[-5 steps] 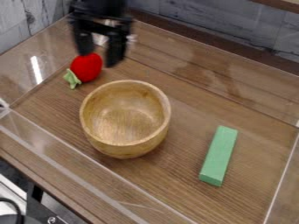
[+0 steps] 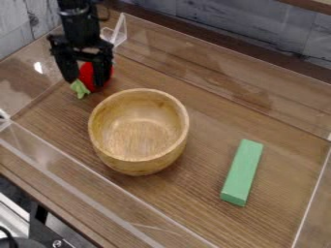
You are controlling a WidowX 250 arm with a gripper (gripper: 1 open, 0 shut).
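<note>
My black gripper is at the upper left, low over a red round object with a green part at its lower left, like a strawberry or similar. The fingers partly cover the red object; whether they touch it cannot be told.
A large tan bowl sits in the middle of the wooden table. A long green block lies at the right. The upper right of the table is clear.
The arm has moved left and down, and the gripper now sits lower at the red object. The other objects look unmoved.
</note>
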